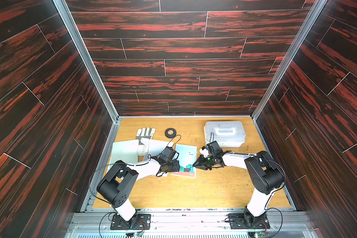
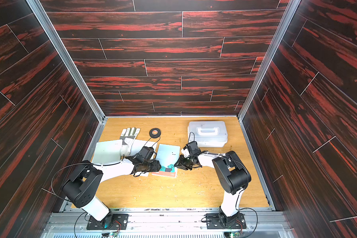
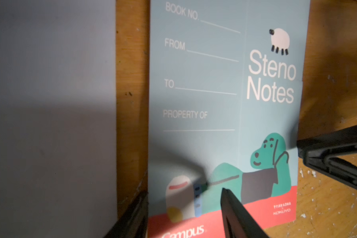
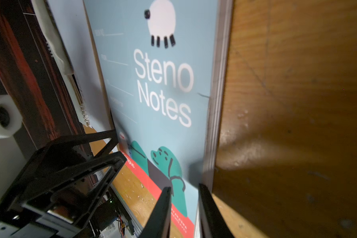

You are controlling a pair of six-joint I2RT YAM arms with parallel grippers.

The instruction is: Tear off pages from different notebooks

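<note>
A light-blue Steno Notes notebook lies closed on the table between my two arms, its red lower band toward the front. In the left wrist view, my left gripper is partly open over the lower left of the cover, one finger near the left edge and the other over the drawn dog. My right gripper is part open at the lower right edge, its fingertips close to the cover and page stack; contact is unclear. Neither gripper shows anything clamped.
Left of the notebook are white paper and a pale open pad, partly covered by my left arm. Behind lie a glove and black tape roll. A clear lidded box stands back right. The front table is clear.
</note>
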